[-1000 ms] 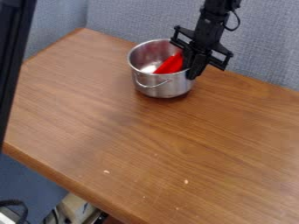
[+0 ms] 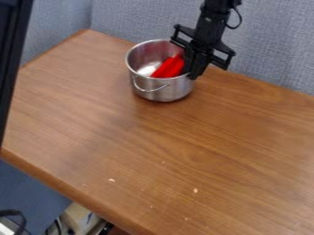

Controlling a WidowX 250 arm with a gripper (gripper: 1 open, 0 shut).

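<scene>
A steel pot [image 2: 152, 85] with a wire handle stands toward the back of the wooden table, a red object [image 2: 168, 67] inside it. My black gripper [image 2: 192, 72] reaches down at the pot's right rim, its lower part close against the rim. Whether its fingers are open or shut, and whether anything is between them, is too small and dark to tell.
The wooden table [image 2: 185, 165] is clear in front, left and right of the pot. A grey padded wall [image 2: 270, 46] rises behind. A dark vertical bar stands at the left edge, with cables at lower left.
The arm has moved left since about a second ago. The pot appears shifted slightly left since a second ago.
</scene>
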